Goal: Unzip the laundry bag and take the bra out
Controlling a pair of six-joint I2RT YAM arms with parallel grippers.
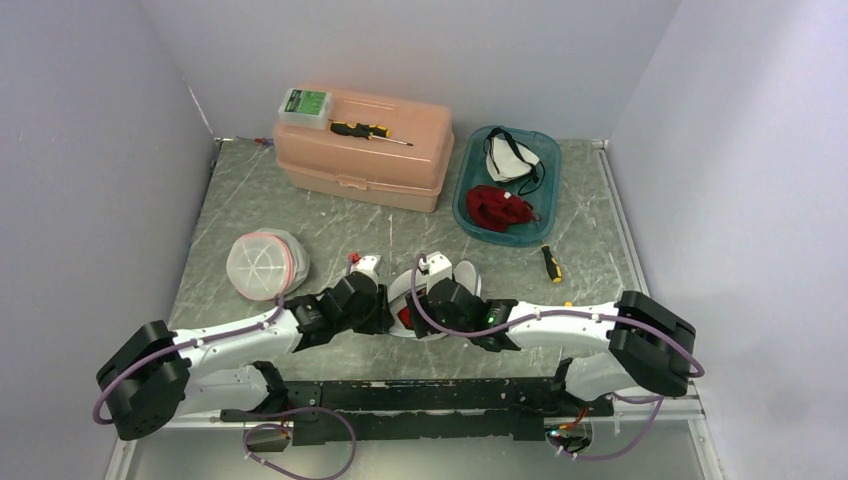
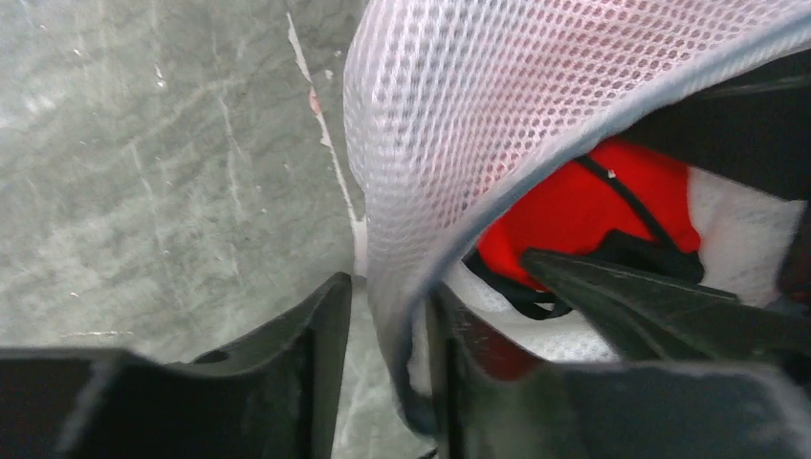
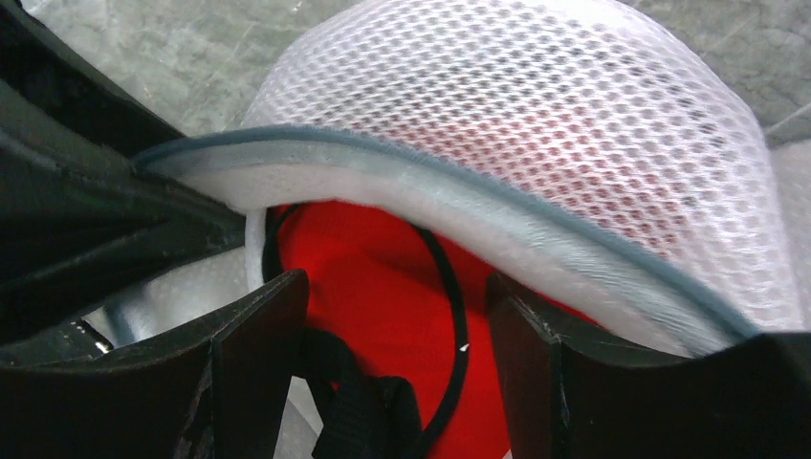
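Observation:
The white mesh laundry bag (image 1: 467, 277) lies between my two grippers, its grey-trimmed opening (image 3: 459, 182) gaping. Inside shows a red bra (image 2: 598, 206) with black straps, partly covered by the mesh. At the bag's left end my left gripper is part open. The trimmed edge (image 2: 459, 239) runs down between its fingers, nearer the right one, with a gap on the other side. My right gripper stands open at the opening, its fingers apart over the red cloth (image 3: 383, 253). Whether they touch the bra cannot be told.
A second, round mesh bag (image 1: 265, 264) stands at left. The teal bin (image 1: 550, 195) at back right holds a white and a dark red garment. A pink toolbox (image 1: 370, 165) stands behind; a screwdriver (image 1: 552, 264) lies at right.

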